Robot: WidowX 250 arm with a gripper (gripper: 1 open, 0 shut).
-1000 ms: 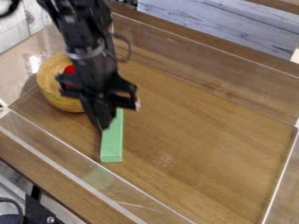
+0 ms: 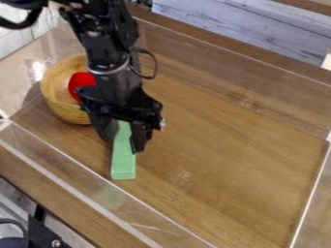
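Observation:
My black gripper [image 2: 124, 131] is low over a long light-green block [image 2: 124, 163] lying on the wooden table, its fingers down around the block's far part. Whether they touch or hold it I cannot tell. Behind the arm, at the left, a wooden bowl [image 2: 61, 92] holds a red object [image 2: 80, 83], partly hidden by the arm.
The wooden table [image 2: 233, 165] is clear to the right and front. Clear low walls edge it, with a white slatted surface [image 2: 246, 29] beyond the back edge.
The gripper has moved slightly right and down over the green block. The block shows no clear movement.

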